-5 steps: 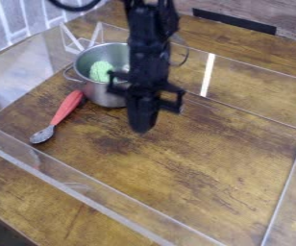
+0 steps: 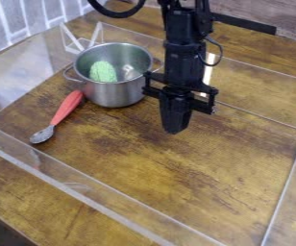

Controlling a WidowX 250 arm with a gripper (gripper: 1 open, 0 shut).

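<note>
The black gripper hangs over the wooden table, just right of a steel pot that holds a light green object. I cannot tell how far apart its fingers stand or whether anything is between them. A spoon with a red handle lies left of it on the table.
The wooden table is clear in front and to the right. Clear panels edge the work area at the left and right. A white strip shows behind the gripper at the back.
The gripper has moved right from its place a second ago. The pot and spoon look unmoved.
</note>
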